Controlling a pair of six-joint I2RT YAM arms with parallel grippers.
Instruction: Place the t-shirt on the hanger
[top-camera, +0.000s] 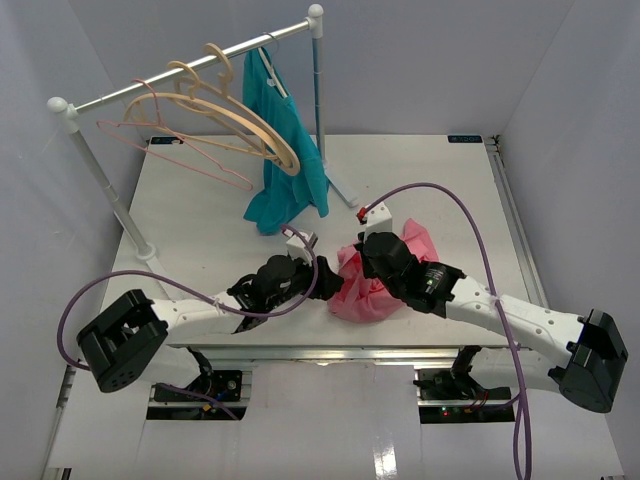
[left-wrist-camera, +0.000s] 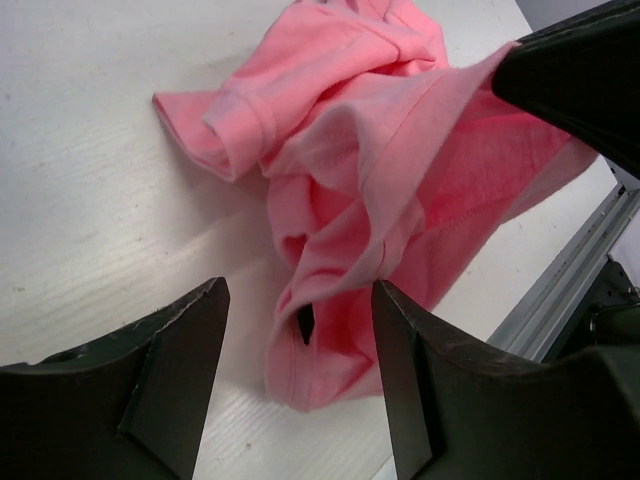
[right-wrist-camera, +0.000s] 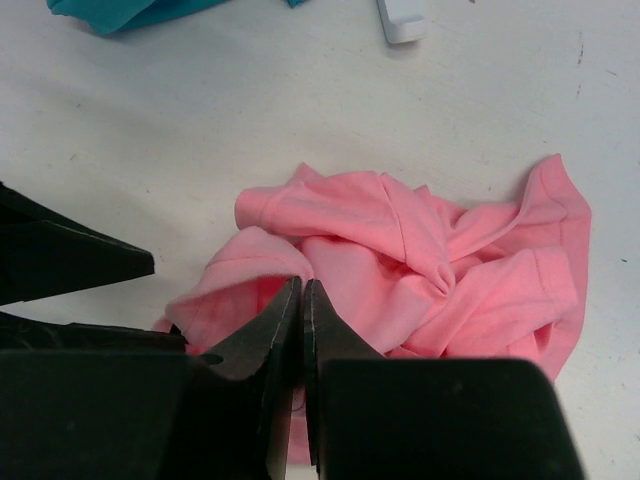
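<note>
A pink T-shirt (top-camera: 375, 295) lies bunched on the table, partly lifted by my right gripper, which is shut on a fold of it. In the left wrist view that raised fold (left-wrist-camera: 400, 150) runs down toward my left gripper, which stands open just short of the cloth, its fingers either side of the fold's lower part. In the top view my left gripper (top-camera: 330, 270) is at the shirt's left side. Wooden hangers (top-camera: 245, 125) and a pink hanger (top-camera: 190, 165) hang on the rail at upper left.
A teal garment (top-camera: 285, 170) hangs on the rail, low over the back of the table, behind the pink shirt. The table (top-camera: 460, 175) is clear at the back right and at the left beneath the hangers.
</note>
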